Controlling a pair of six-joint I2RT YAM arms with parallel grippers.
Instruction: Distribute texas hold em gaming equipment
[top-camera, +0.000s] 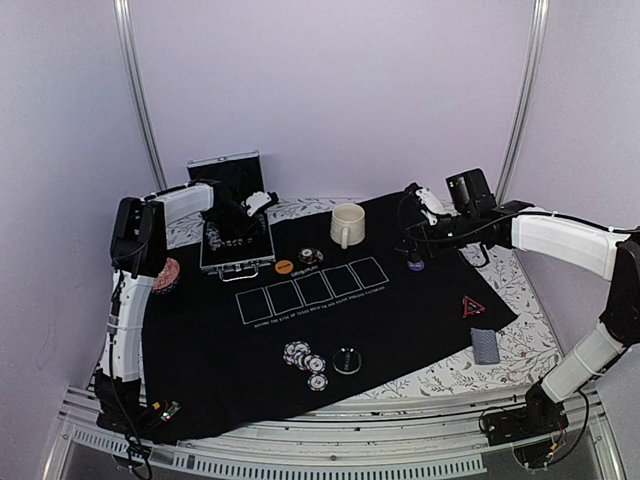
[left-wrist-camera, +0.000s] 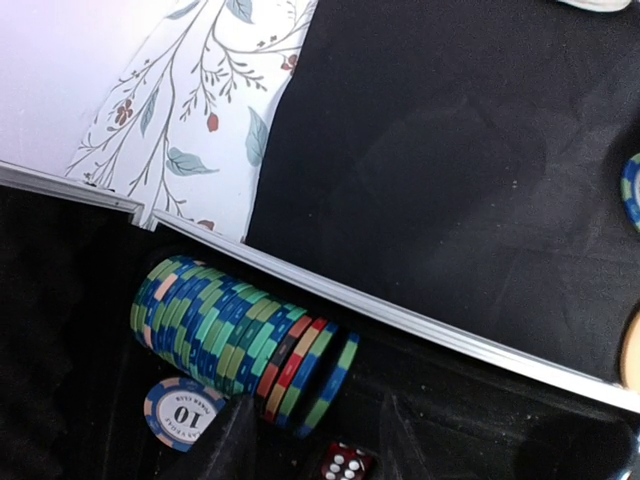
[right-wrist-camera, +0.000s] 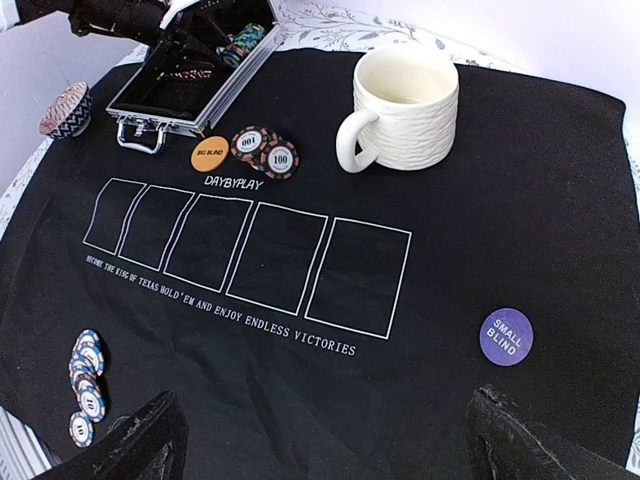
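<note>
Inside the open silver-edged case (top-camera: 205, 262), my left gripper hovers with its fingers apart. A row of green and blue chips (left-wrist-camera: 225, 325) lies along the case wall, its end leaning out ahead of the gap between those fingers; no chip is visibly clamped. Beside the row are a loose 10 chip (left-wrist-camera: 183, 412) and a red die (left-wrist-camera: 346, 463). Over the right of the black mat, my right gripper stands open and empty. The purple small blind disc (right-wrist-camera: 506, 337), orange big blind disc (right-wrist-camera: 210, 154) and 100 chips (right-wrist-camera: 281, 158) lie on the mat.
A cream mug (right-wrist-camera: 415, 115) stands beyond the printed card boxes. Several 10 chips (top-camera: 302, 355) and a round dark disc (top-camera: 347, 361) lie near the front. A patterned bowl (top-camera: 166, 274) is left of the case; a card deck (top-camera: 485, 346) and red triangle (top-camera: 473, 306) are right.
</note>
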